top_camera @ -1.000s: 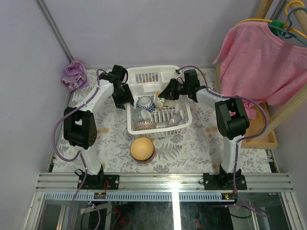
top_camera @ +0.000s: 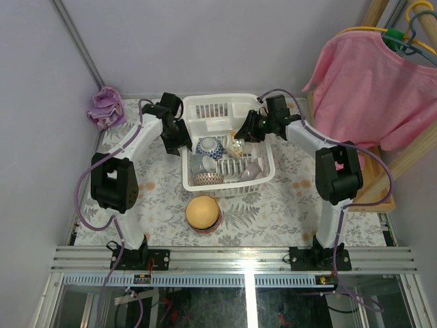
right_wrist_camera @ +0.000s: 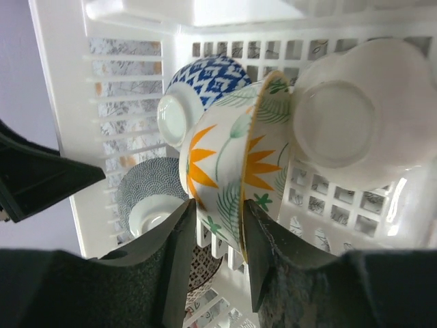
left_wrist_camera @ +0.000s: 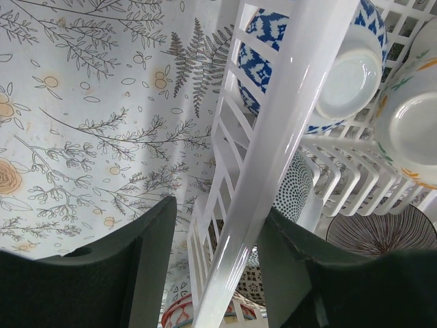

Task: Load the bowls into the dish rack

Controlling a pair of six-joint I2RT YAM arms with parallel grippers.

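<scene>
The white dish rack (top_camera: 266, 164) holds several bowls: a blue-patterned bowl (right_wrist_camera: 210, 82), a dotted grey bowl (right_wrist_camera: 136, 184), a pale bowl (right_wrist_camera: 369, 116). A flower-painted bowl (right_wrist_camera: 225, 157) stands on its side, its rim between the fingertips of my right gripper; whether they press on it I cannot tell. My left gripper is part open at the rack's left rim, the white rim between its fingers; contact is unclear. A stack of bowls (top_camera: 203, 212) sits in front of the rack.
The patterned table (top_camera: 287, 212) is clear either side of the stack. A purple cloth (top_camera: 106, 107) lies at the back left, and a pink shirt hangs over a wooden tray at the right.
My right gripper and the flower-painted bowl have shifted slightly to the right. My left arm has barely moved.
</scene>
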